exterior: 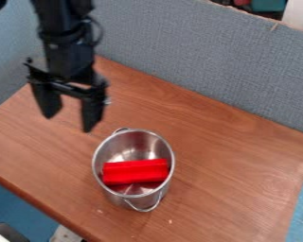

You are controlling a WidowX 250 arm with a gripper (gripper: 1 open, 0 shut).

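Note:
My black gripper (68, 106) hangs above the table at the upper left, its two fingers apart with nothing visible between them. To its lower right, a metal pot (155, 149) stands on the wooden table (237, 165) with a red block (133, 172) lying inside it. The gripper is clear of the pot.
Grey padded walls (204, 52) border the back of the table. The right half of the table is bare, apart from a blue strip (299, 208) at the right edge. The near left edge drops to a blue surface (15, 210).

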